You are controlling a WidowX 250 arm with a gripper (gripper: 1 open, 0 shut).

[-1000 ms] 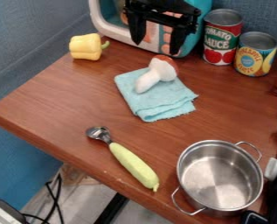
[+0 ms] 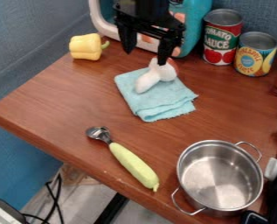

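My black gripper [image 2: 147,46] hangs at the top centre, fingers pointing down and apart, above a white object with a rounded end [image 2: 155,77], perhaps a toy mushroom, that lies on a folded light-blue cloth [image 2: 158,102]. Its top is partly behind the right finger. I see nothing held between the fingers.
A yellow pepper [image 2: 86,47] sits back left; a tomato sauce can [image 2: 221,39] and yellow-label can [image 2: 255,57] stand back right, before a teal toy appliance [image 2: 193,19]. A scoop [image 2: 100,134] and steel pot [image 2: 218,178] are in front. The left tabletop is otherwise clear.
The gripper has come down toward the white object on the cloth and shifted slightly left. The objects on the table look unmoved.
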